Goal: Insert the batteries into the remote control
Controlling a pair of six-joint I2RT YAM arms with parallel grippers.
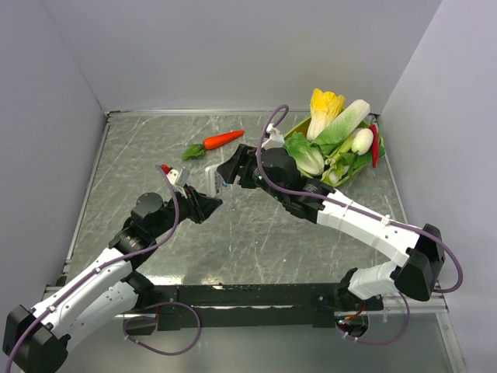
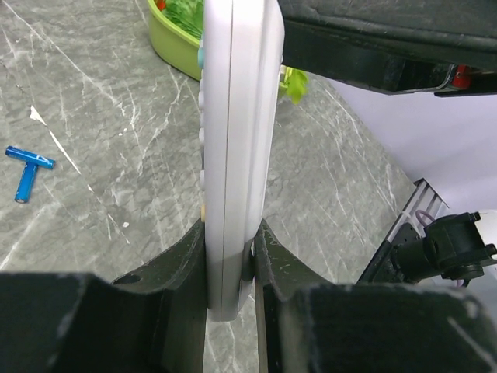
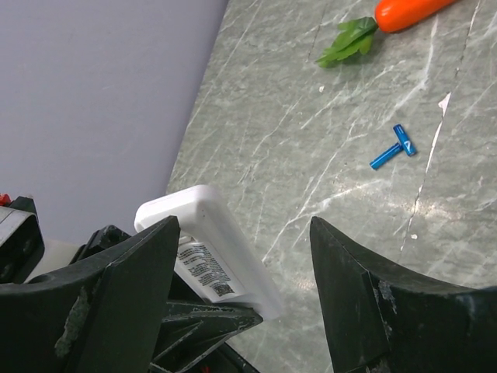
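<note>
The white remote control (image 2: 241,155) stands up lengthwise in my left gripper, which is shut on it. In the right wrist view the remote (image 3: 252,280) shows its back, with the battery compartment (image 3: 206,268) uncovered and a printed label inside; no battery is visible there. My right gripper is part open close by, its left finger (image 3: 151,264) overlapping the remote's edge in view. Whether they touch, I cannot tell. Two blue batteries lie on the table touching in a T shape, one battery (image 3: 404,140) across the end of the other battery (image 3: 386,156).
A carrot (image 1: 224,139) lies behind the grippers. At the back right sits a green basket (image 1: 353,175) piled with vegetables. Bare marble tabletop (image 1: 256,241) stretches across the front and middle. Both grippers are very near each other.
</note>
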